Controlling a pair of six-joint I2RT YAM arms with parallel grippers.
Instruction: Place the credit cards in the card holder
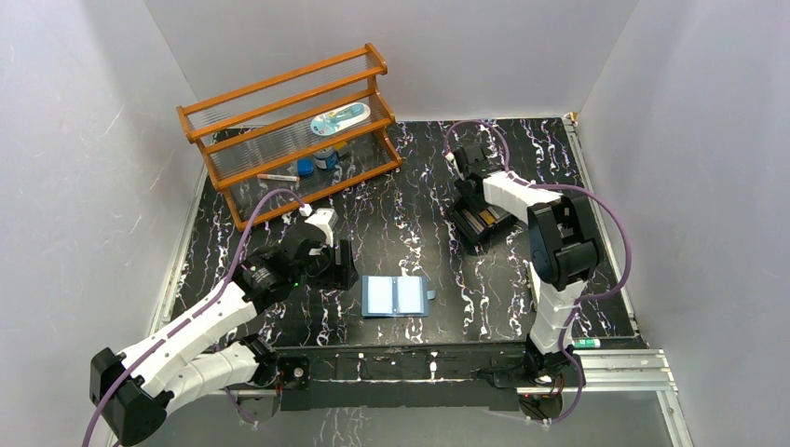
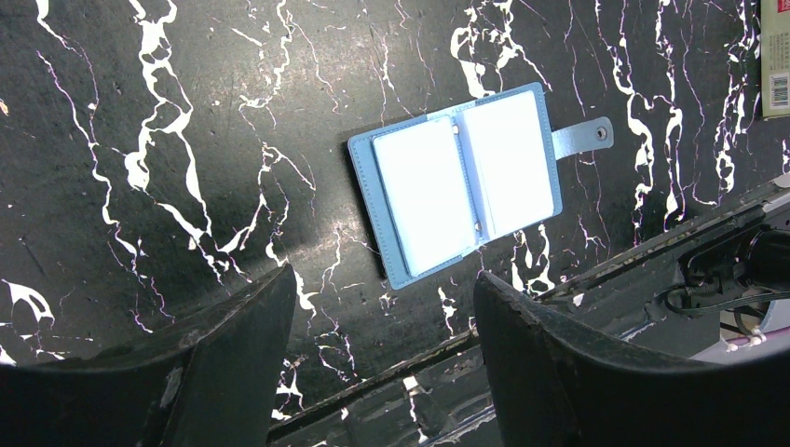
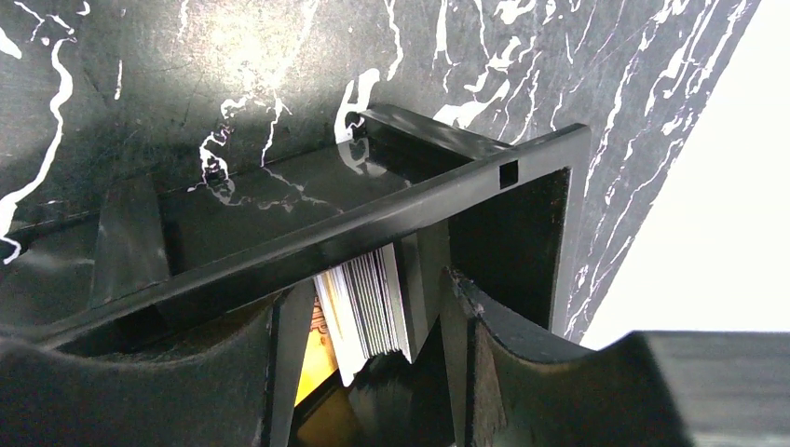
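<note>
The blue card holder (image 1: 380, 296) lies open on the marble table, white sleeves facing up; the left wrist view shows it with its strap (image 2: 579, 140). My left gripper hangs open above and beside it, empty. A black box (image 1: 494, 223) at the right holds a stack of cards (image 3: 363, 307) and an orange card (image 3: 315, 358). My right gripper is down at this box, open, with its fingers either side of the stacked cards.
A wooden shelf rack (image 1: 279, 140) with small items stands at the back left. A cardboard package (image 2: 775, 56) lies near the right side. The middle of the table is clear. Walls surround the back and sides.
</note>
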